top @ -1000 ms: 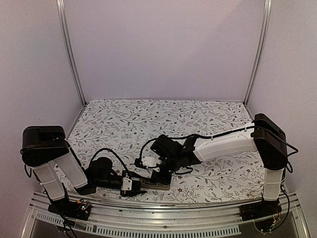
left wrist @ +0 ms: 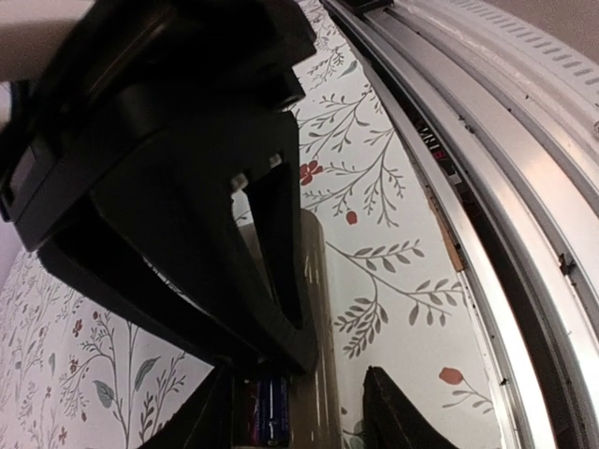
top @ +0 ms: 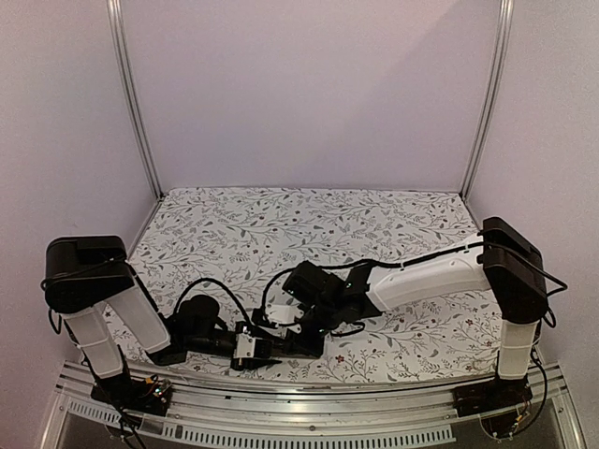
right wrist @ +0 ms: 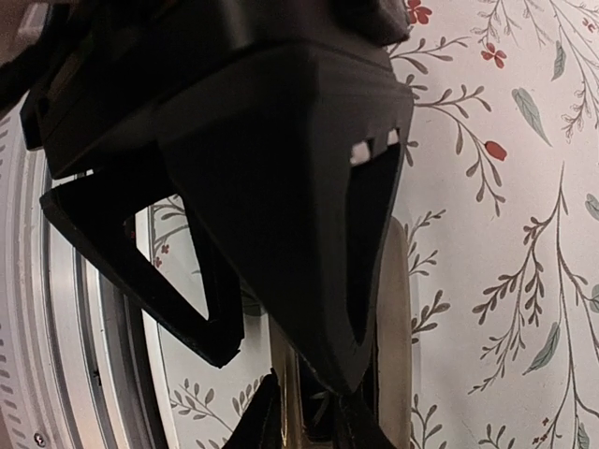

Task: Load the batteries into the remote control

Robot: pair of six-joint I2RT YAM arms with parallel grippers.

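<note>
The remote control [left wrist: 324, 309] lies on the patterned cloth with its long battery slot facing up. Across one end stands my left gripper, its fingers apart, one over the remote and the other off its front side, with a visible gap on that side. A dark blue and purple battery [left wrist: 271, 412] shows in the slot in the left wrist view. Over the slot, my right gripper is low and shut, its tips close to the battery. What sits between those tips is hidden. In the right wrist view the left gripper's dark fingers cover much of the remote [right wrist: 401, 327].
A metal rail [top: 309, 395] runs along the front edge, close to the remote. Both arms crowd together at the front. Behind them the patterned tabletop [top: 309, 224] is bare.
My right gripper has come forward and slightly left over the remote, hiding more of it from above. The left gripper shifted slightly right earlier, and has since stayed nearly in place.
</note>
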